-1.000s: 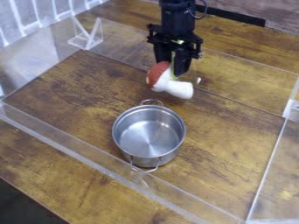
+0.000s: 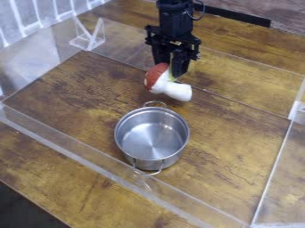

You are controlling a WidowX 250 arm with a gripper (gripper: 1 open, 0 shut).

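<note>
My gripper (image 2: pixel 168 66), black, hangs at the upper middle, shut on a soft-looking object (image 2: pixel 156 79) with a red part, a white cylindrical end and a pale green bit near the fingers. The object is behind and above a steel pot (image 2: pixel 152 136) with two side handles, which stands on the wooden surface, empty.
Clear plastic walls surround the wooden floor (image 2: pixel 78 107) on the left, back, front and right. A white bracket (image 2: pixel 88 37) is at the back-left wall. The floor left and right of the pot is clear.
My gripper and the held object have shifted slightly left. The pot has not moved.
</note>
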